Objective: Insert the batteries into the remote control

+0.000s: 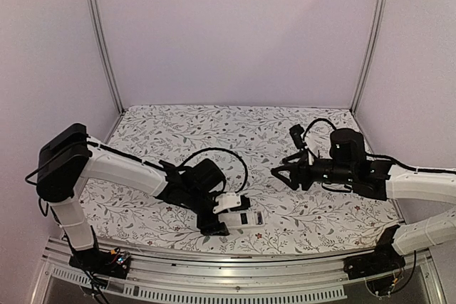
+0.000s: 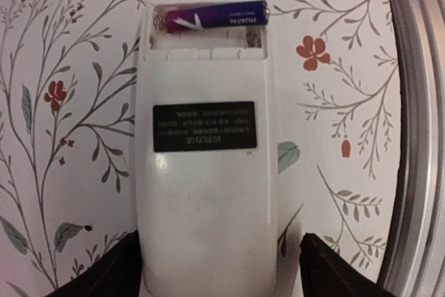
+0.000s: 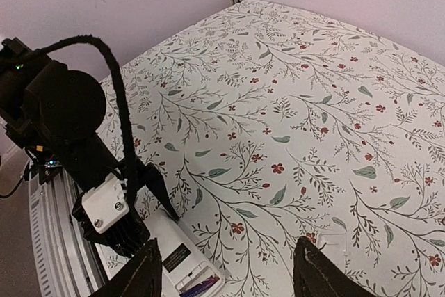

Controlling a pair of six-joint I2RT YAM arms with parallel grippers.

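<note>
The white remote control [image 2: 208,193] lies back side up, its battery compartment uncovered at the far end in the left wrist view. One purple-and-blue battery [image 2: 215,16] lies across that compartment, its right end up against the side wall; the slot beside it is empty. My left gripper stands part open around the remote's near end, with a gap between the remote and the right finger. Above the table, right of the remote, my right gripper is open with nothing between its fingers.
A small clear, pale rectangular item [image 3: 334,241] lies on the table beyond the right gripper's finger. A metal rail [image 1: 235,275] runs along the front edge. The back of the flowered table [image 1: 235,122] is clear.
</note>
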